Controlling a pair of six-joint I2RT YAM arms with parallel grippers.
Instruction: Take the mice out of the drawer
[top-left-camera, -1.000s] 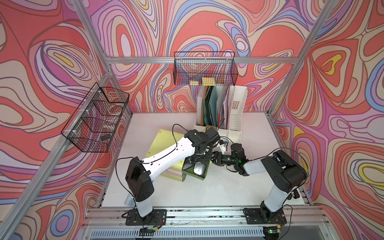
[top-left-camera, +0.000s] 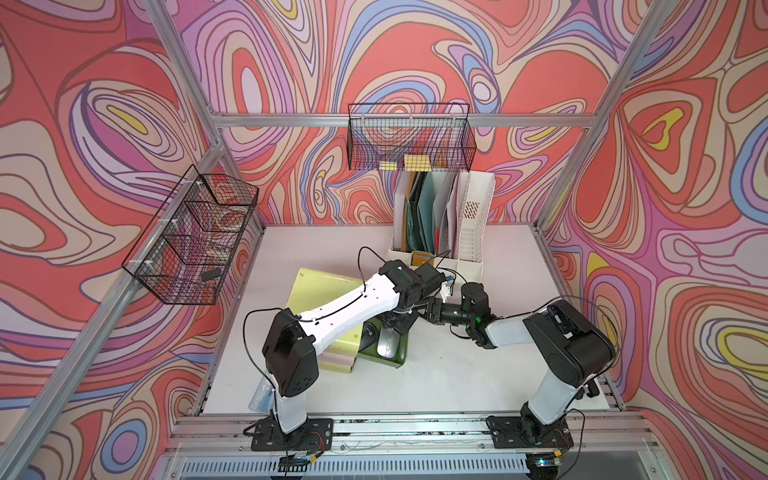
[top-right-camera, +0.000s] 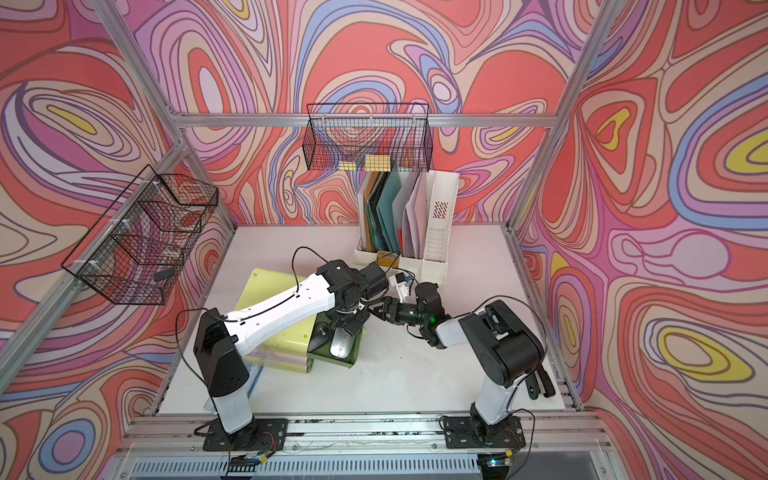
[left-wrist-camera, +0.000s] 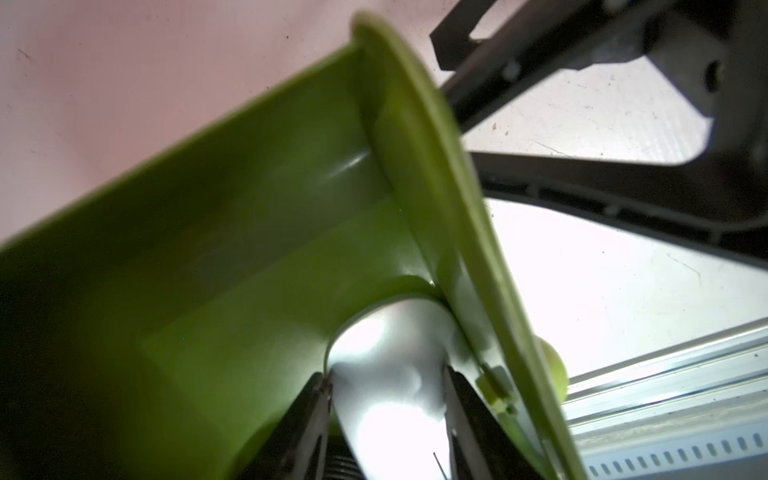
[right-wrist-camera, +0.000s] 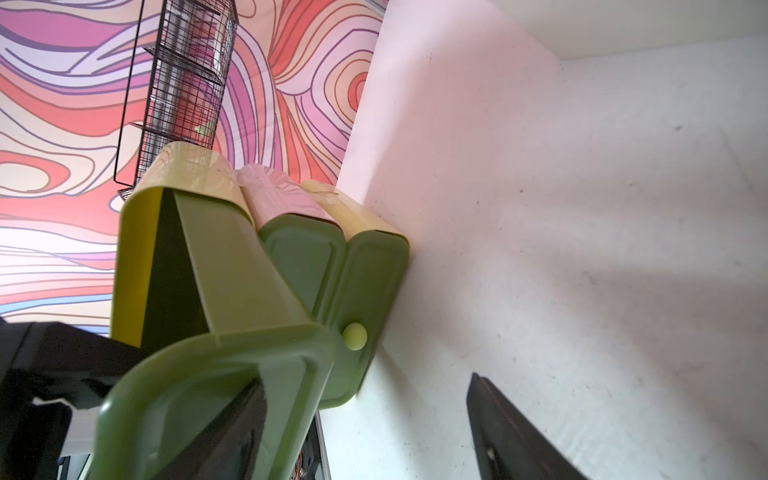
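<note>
A green drawer (top-left-camera: 392, 362) sticks out of the yellow cabinet (top-left-camera: 324, 285). Inside it lies a silvery mouse (left-wrist-camera: 392, 340), close to the drawer's front wall, with a dark object (top-right-camera: 321, 337) beside it that looks like a second mouse. My left gripper reaches down into the drawer. Its two fingers stand on either side of the silvery mouse, very near its edges; whether they press on it cannot be told. Just outside the drawer front (right-wrist-camera: 292, 360), my right gripper is open, with nothing held between its fingers.
Behind the arms stands a white file holder (top-left-camera: 472, 216) full of folders. A black wire basket (top-left-camera: 192, 236) hangs at the left, another wire basket (top-left-camera: 412, 140) at the back. The table's front right (top-left-camera: 480, 380) has black tools lying on it.
The cabinet and its drawer have shifted left and toward the front, the mice with them. My left arm's elbow has moved slightly right. The right arm has hardly moved.
</note>
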